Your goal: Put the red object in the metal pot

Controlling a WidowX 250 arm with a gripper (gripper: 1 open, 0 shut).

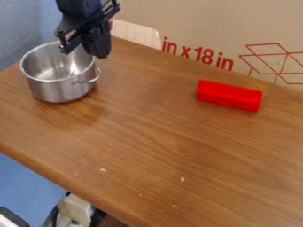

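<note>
The red object (229, 95), a rectangular block, lies on the wooden table toward the right, well apart from the gripper. A round metal pot (59, 87) with a wire handle on its near right side stands at the table's left, its mouth facing up. What I can see of its inside looks empty. My black gripper (84, 44) hangs over the pot's far right rim. Its fingers look dark and blurred against each other, so their spacing is unclear.
Bare wooden table (166, 142) fills the middle and front. Behind it stands a cardboard panel (178, 22) with red print. A white and black device (74, 211) sits below the table's left edge.
</note>
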